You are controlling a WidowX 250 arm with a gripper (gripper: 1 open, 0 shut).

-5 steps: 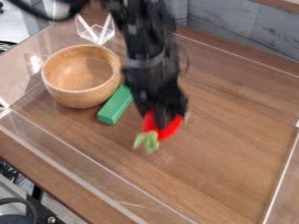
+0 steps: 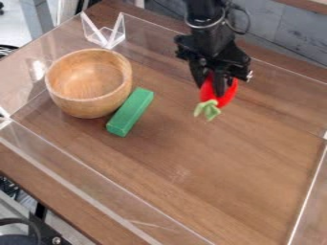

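My black gripper (image 2: 215,77) hangs from the top centre, shut on a red vegetable (image 2: 217,94) with a pale green leafy end pointing down, like a toy radish or pepper. Part of the red thing is hidden by the fingers. A wooden bowl (image 2: 90,82) sits at the upper left, and a green block (image 2: 130,112) lies on the table just to its right, below and left of my gripper.
The wooden table (image 2: 205,182) is clear to the right and in front. A clear angular object (image 2: 105,34) stands behind the bowl. Transparent edging runs along the sides, and a grey wall is at the back.
My gripper has moved back, away from the camera, and slightly right with the red vegetable in it. The bowl and green block are unmoved.
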